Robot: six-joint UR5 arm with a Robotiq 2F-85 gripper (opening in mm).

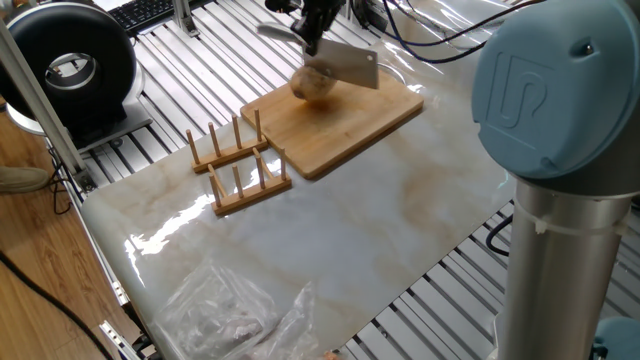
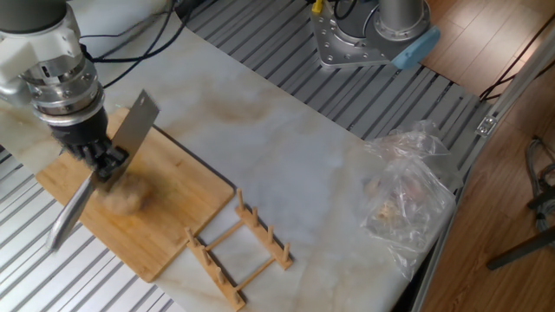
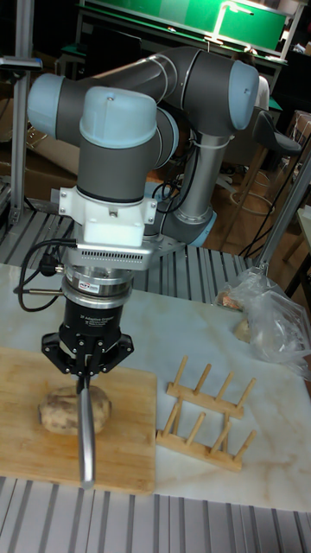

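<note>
My gripper (image 3: 85, 376) is shut on the cleaver, whose metal handle (image 3: 87, 438) points toward the camera in exterior view 3. In exterior view 1 the broad blade (image 1: 348, 66) hangs above the far part of the wooden cutting board (image 1: 350, 125). Against the cleaver is a brown potato (image 1: 312, 84), with a dark shadow on the board below it. It seems to be raised off the wood and touching the blade, but the contact itself is hidden. Exterior view 2 has the potato (image 2: 127, 194) blurred, just beneath the gripper (image 2: 108, 165).
A wooden peg rack (image 1: 250, 190) stands close beside the board. Clear plastic bags (image 2: 408, 195) with something inside lie near the table edge. Between rack, bags and robot base, the marbled sheet (image 1: 380, 220) is bare. Dark cables (image 2: 139, 52) run behind the gripper.
</note>
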